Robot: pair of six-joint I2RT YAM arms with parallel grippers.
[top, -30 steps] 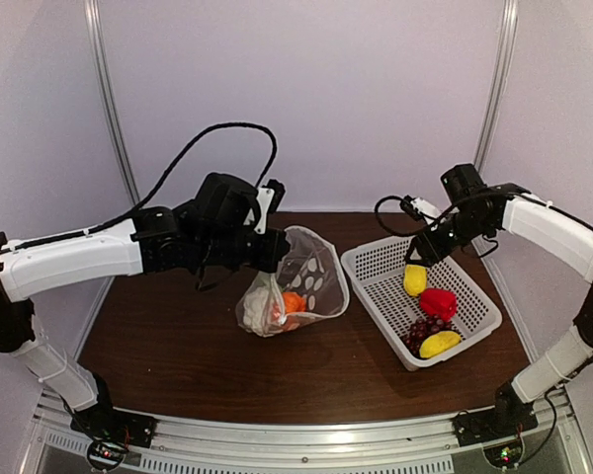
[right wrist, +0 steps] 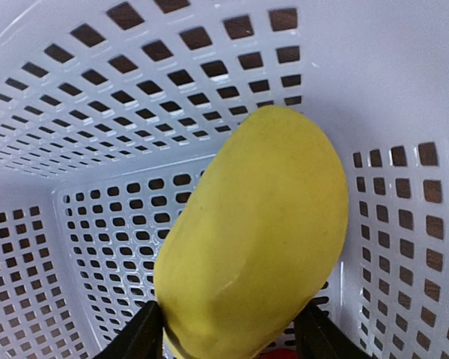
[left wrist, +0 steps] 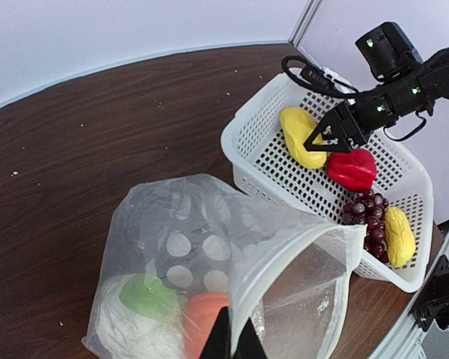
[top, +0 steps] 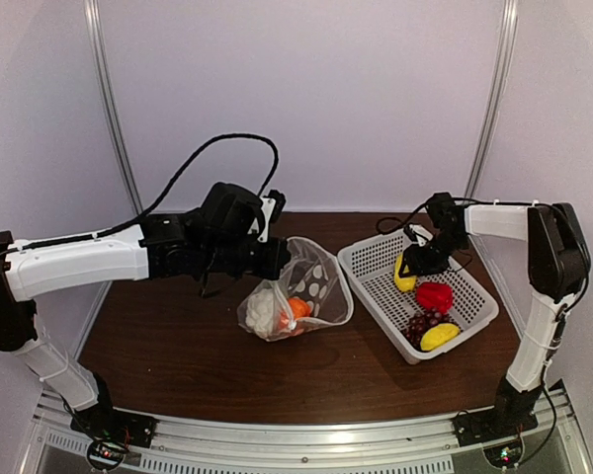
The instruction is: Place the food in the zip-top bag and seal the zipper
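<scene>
The clear zip top bag (top: 328,308) stands open on the table, with a white item (top: 262,312) and an orange item (top: 296,308) inside. In the left wrist view a green shape (left wrist: 148,298) shows through its plastic. My left gripper is shut on the bag's upper rim. Inside the basket (top: 371,306), my right gripper has its fingers apart, one on each side of the near end of a yellow fruit (right wrist: 254,217); whether both press on it is unclear. A red pepper (top: 434,296), dark grapes (top: 427,326) and another yellow fruit (top: 439,337) also lie there.
The basket's perforated walls rise close around the right gripper. A narrow strip of table (top: 348,370) separates bag and basket at the front. Bare table lies left of the bag.
My right gripper has lowered and moved left onto the yellow fruit, which has shifted a little left. The basket has slid slightly left and up in the view. The left arm has barely moved.
</scene>
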